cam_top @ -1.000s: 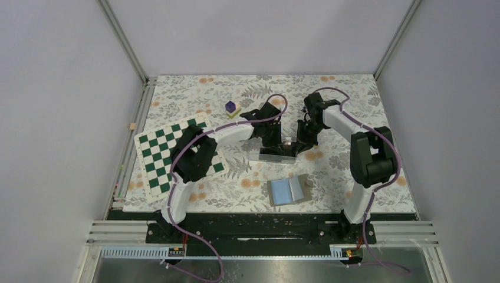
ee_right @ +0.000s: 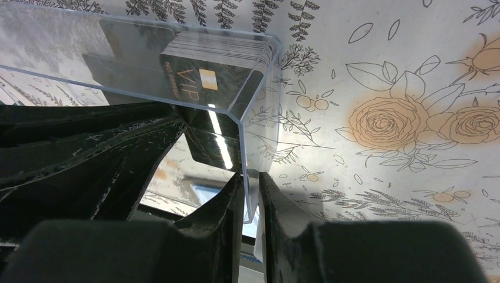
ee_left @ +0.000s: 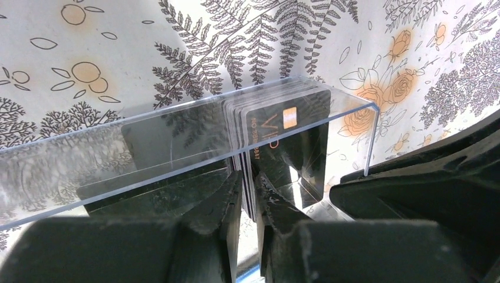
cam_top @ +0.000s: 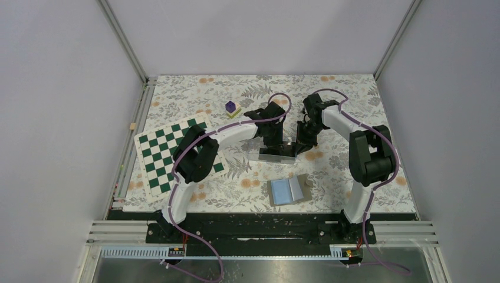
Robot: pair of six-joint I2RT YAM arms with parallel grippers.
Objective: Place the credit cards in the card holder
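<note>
A clear plastic box (ee_left: 177, 171) holds a stack of upright black credit cards (ee_right: 206, 76), the front one marked VIP, at its right end. More black cards (ee_left: 153, 188) lie farther left in it. My left gripper is at the stack's left edge, its fingers closed; card edges show around the tips, but whether one is pinched is unclear. At the box's right end, my right gripper is shut on the clear wall. An open grey card holder (cam_top: 274, 202) with pale blue inside lies nearer the table's front.
A green-and-white checkered board (cam_top: 221, 168) lies on the left, partly beneath the left arm. Behind the box sits a small purple and yellow block (cam_top: 232, 108). Patterned cloth is bare between box and holder.
My left gripper has shifted slightly right along the box towards the stack. The right gripper and the box stay nearly still.
</note>
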